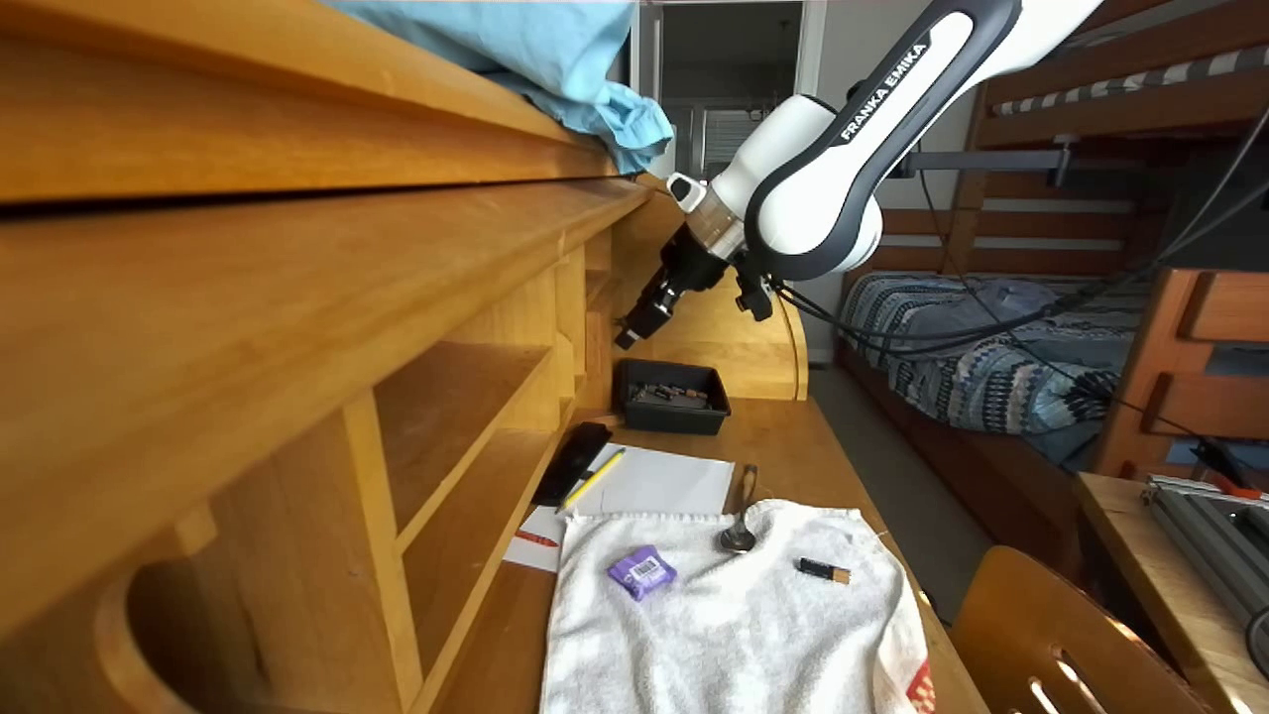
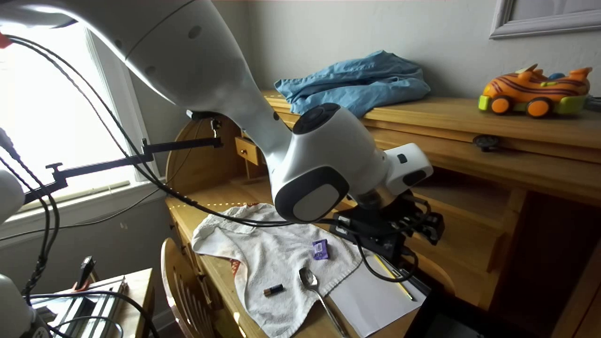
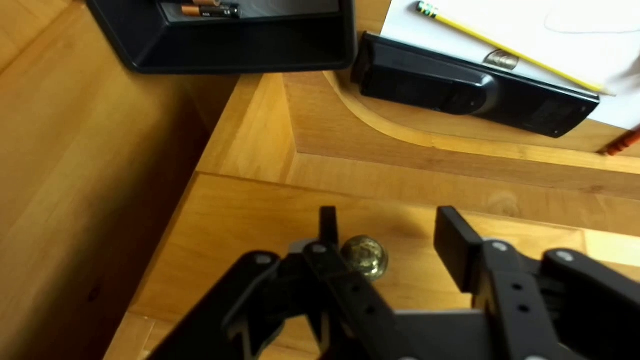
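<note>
A round brass knob (image 3: 364, 258) sits on a wooden drawer front (image 3: 258, 222) inside the desk hutch. My gripper faces that drawer with its fingers well apart. In the wrist view the knob appears between them, close beside the left finger (image 3: 328, 226) and clear of the right one; whether the left finger touches it I cannot tell. Exterior view 1 has the gripper (image 1: 627, 338) up by the far end of the hutch. From the other side, the arm's wrist and black mount (image 2: 372, 225) hide the fingertips and the drawer.
A black bin (image 1: 672, 415) with batteries stands below the gripper. Beside it lie a black case (image 3: 480, 90), a pencil (image 3: 510, 51) and white paper (image 1: 666, 478). A towel (image 1: 714, 649) nearer exterior view 1 carries a purple packet (image 1: 642, 572), a spoon (image 1: 738, 537) and a battery (image 1: 823, 571).
</note>
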